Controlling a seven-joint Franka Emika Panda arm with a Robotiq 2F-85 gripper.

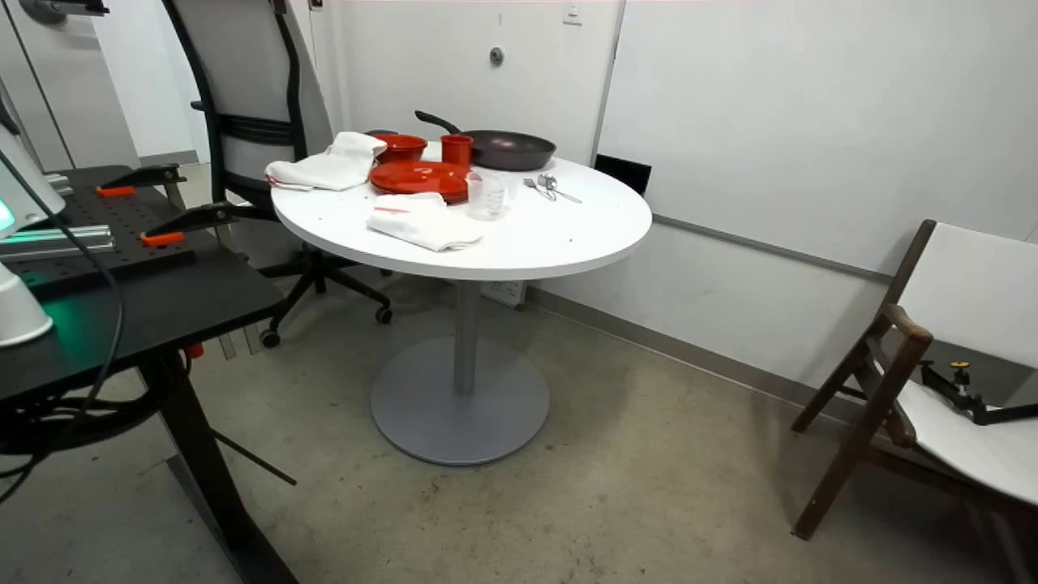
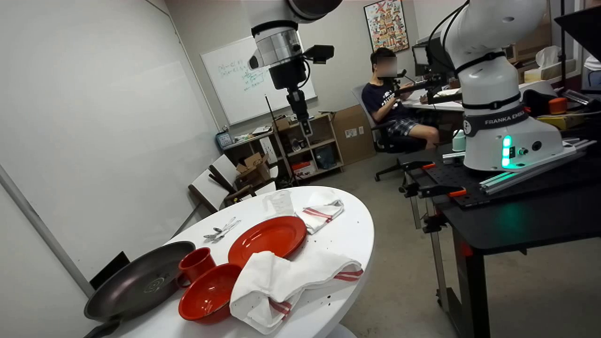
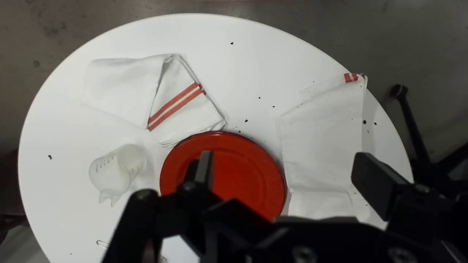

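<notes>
My gripper is open, its two fingers wide apart and nothing held between them. In exterior view 2 the gripper (image 2: 305, 126) hangs high above the white round table (image 2: 360, 225), clear of everything on it. From the wrist, a red plate (image 3: 245, 175) shows below, partly covered by the gripper. A folded white towel with red stripes (image 3: 123, 83) lies beside the plate's edge. A second white towel (image 3: 324, 136) lies on the plate's other side. The clear measuring cup (image 3: 109, 173) stands upright, near the folded towel.
A dark frying pan (image 2: 141, 281), a red mug (image 2: 197, 264) and a red bowl (image 2: 208, 295) stand close together. Several pieces of cutlery (image 2: 222, 230) lie near the plate. Bare tabletop (image 1: 584, 219) shows at the right in exterior view 1. Dark crumbs dot the surface.
</notes>
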